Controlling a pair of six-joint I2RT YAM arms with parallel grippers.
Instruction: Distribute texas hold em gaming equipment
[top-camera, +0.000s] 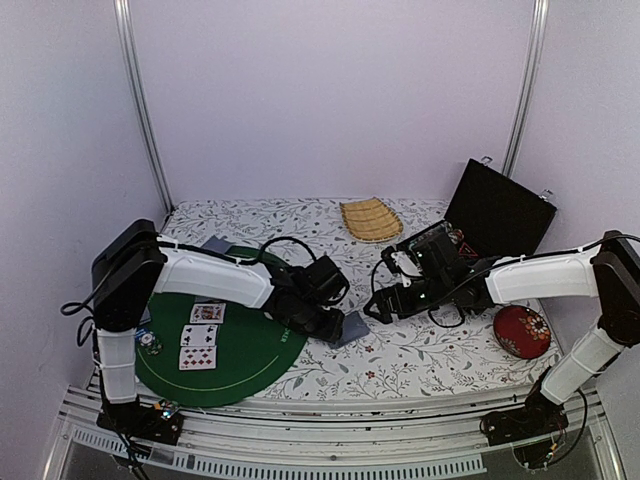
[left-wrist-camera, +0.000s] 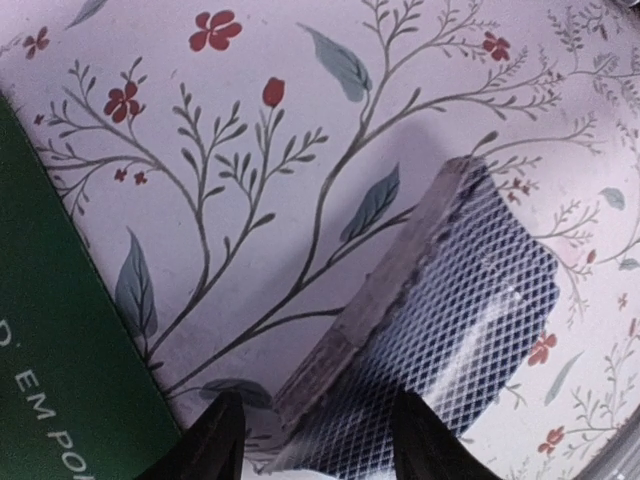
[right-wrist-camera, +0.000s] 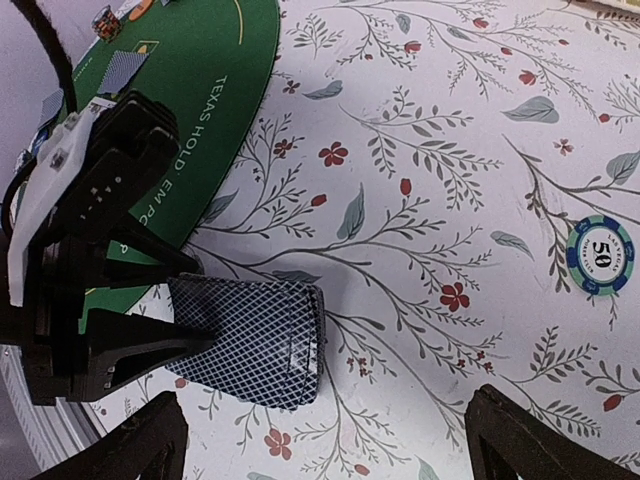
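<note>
A deck of cards with a blue-grey patterned back (top-camera: 353, 328) lies on the floral cloth just right of the green mat. My left gripper (top-camera: 334, 336) is at the deck's left end. In the right wrist view, its fingers (right-wrist-camera: 130, 345) stand apart, one on each side of that end; whether they touch the deck cannot be told. The left wrist view shows the deck (left-wrist-camera: 440, 320) slanting up and right from between the fingertips. My right gripper (top-camera: 376, 308) hovers to the right of the deck, wide open and empty. On the mat (top-camera: 245, 350) lie face-up cards (top-camera: 198, 345).
A chip marked 50 (right-wrist-camera: 600, 256) lies on the cloth. Further back is a wicker tray (top-camera: 370, 219); an open black case (top-camera: 497, 212) stands at back right, with a red round item (top-camera: 521, 331) before it. Chips (top-camera: 148, 342) sit at the mat's left.
</note>
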